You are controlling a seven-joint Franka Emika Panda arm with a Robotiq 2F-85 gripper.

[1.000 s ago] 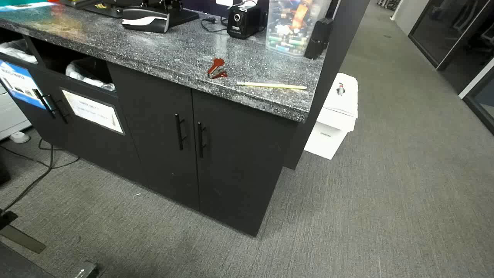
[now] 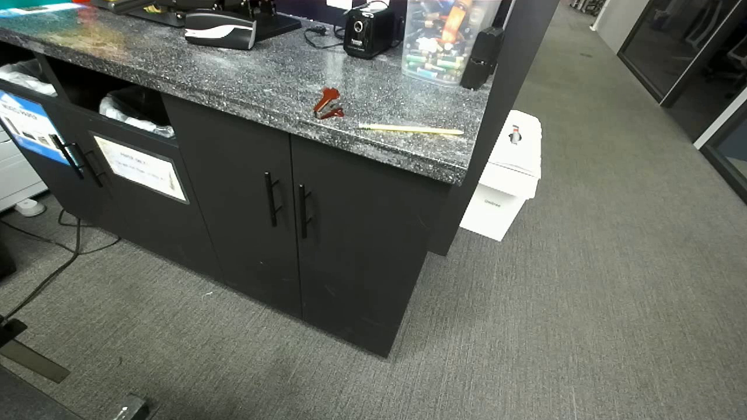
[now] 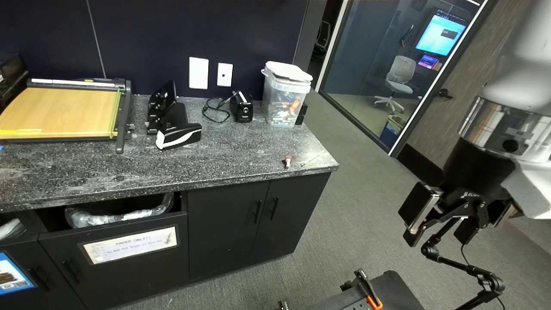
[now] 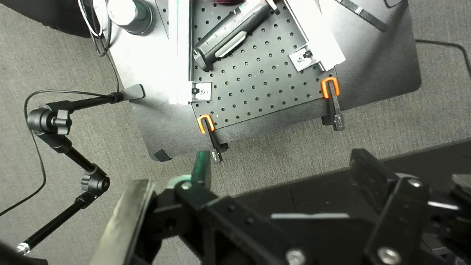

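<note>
My gripper [image 3: 439,234] hangs at the right side of exterior view 2, well away from the counter. In the wrist view its two fingers [image 4: 202,169] stand wide apart, open, with carpet and a dark perforated platform seen beyond the gap. On the speckled counter [image 2: 280,84] lies a reddish-brown staple remover [image 2: 327,104]. A yellow pencil [image 2: 413,129] rests near the counter's front right corner. Farther back are a black and white stapler [image 2: 221,31], a black pencil sharpener [image 2: 369,31] and a clear bin of batteries [image 2: 439,42].
A paper trimmer [image 3: 62,111] occupies the counter's left part. Below the gripper, the wrist view shows a dark platform [image 4: 375,75] with orange-tipped clamps [image 4: 333,103] and a jointed black camera arm [image 4: 77,154]. A white bin [image 2: 497,185] stands beside the cabinet.
</note>
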